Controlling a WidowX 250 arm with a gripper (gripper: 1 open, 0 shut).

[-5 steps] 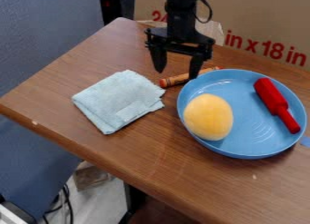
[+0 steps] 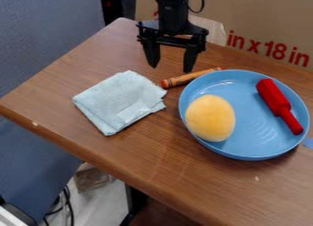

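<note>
My black gripper (image 2: 171,56) is open over the back of the wooden table, above and behind an orange stick (image 2: 184,78), with nothing visible between its fingers. A folded pale blue cloth (image 2: 116,102) lies on the left half of the table. A blue plate (image 2: 251,147) on the right holds a yellow, rounded object (image 2: 210,116) and a red cylindrical object (image 2: 279,104).
A cardboard box (image 2: 263,24) with red printing stands behind the table. The table (image 2: 91,51) is bare at the back left and along the front. Cables hang near the floor at lower left.
The gripper has moved up and back, away from the orange stick and the cloth, and slightly left. The objects on the table look unmoved.
</note>
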